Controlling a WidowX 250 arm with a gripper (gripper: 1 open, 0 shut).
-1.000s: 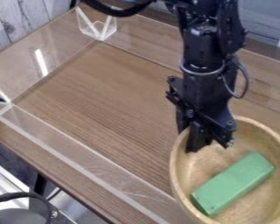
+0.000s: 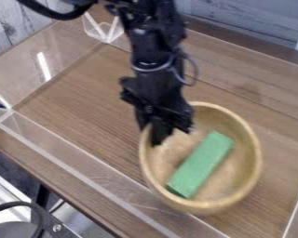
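Note:
My black gripper [image 2: 149,116] is shut on the left rim of a round tan bowl [image 2: 237,181], near the middle of the view. A green rectangular block [image 2: 201,165] lies inside the bowl, slanting from upper right to lower left. The fingertips are dark and slightly blurred at the rim.
The wooden table [image 2: 77,102] has clear room to the left and behind the arm. Clear plastic edging runs along the left and front. A small clear object [image 2: 104,28] stands at the back left. A pale plank wall is at the back.
The gripper and the bowl with the green block in it have moved to the left and up in the view, away from the right edge.

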